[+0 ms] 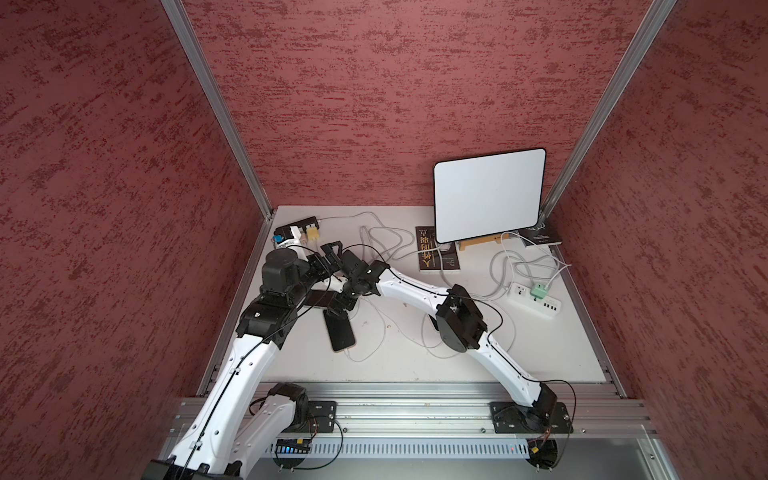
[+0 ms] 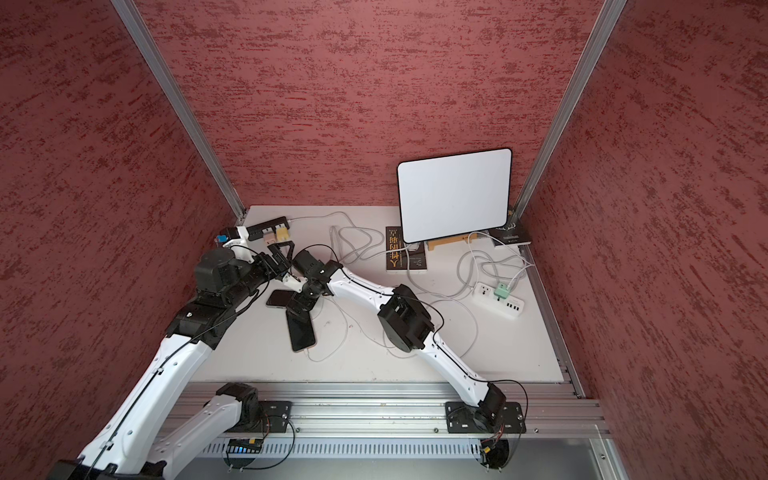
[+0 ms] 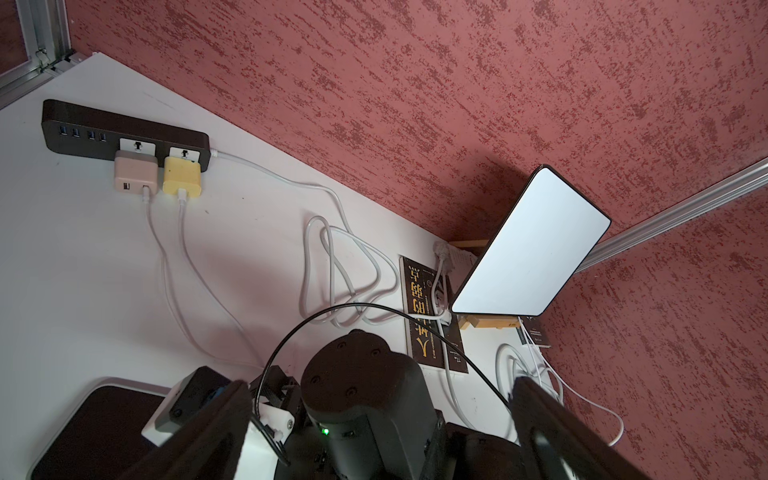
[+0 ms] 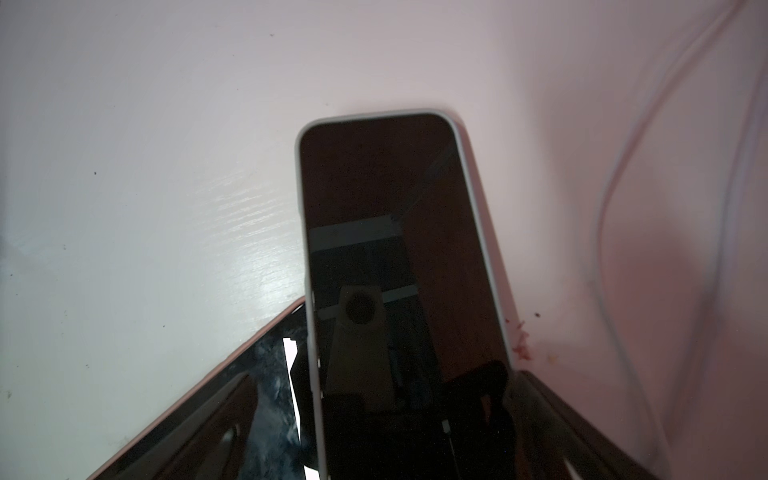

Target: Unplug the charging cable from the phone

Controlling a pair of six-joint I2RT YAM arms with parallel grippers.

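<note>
A dark phone with a silver edge (image 4: 384,184) lies on the white table. My right gripper is directly over it, open, its fingers on either side with nothing between them held. The phone's cable end is hidden below the view. Beside it lies a second phone with a rose-gold edge (image 4: 264,384); a thin white cable (image 2: 320,357) runs from its near end. Behind the phones my left gripper (image 1: 331,257) stands open and empty, raised above the table. The right arm's dark wrist (image 3: 368,392) fills the space seen between the left fingers.
At the back left a black power strip (image 3: 96,128) carries a pink charger (image 3: 136,170) and a yellow charger (image 3: 183,174). A whiteboard (image 1: 489,196) stands at the back right. A white power strip (image 1: 534,301) lies farther right. Loose cables cross the middle.
</note>
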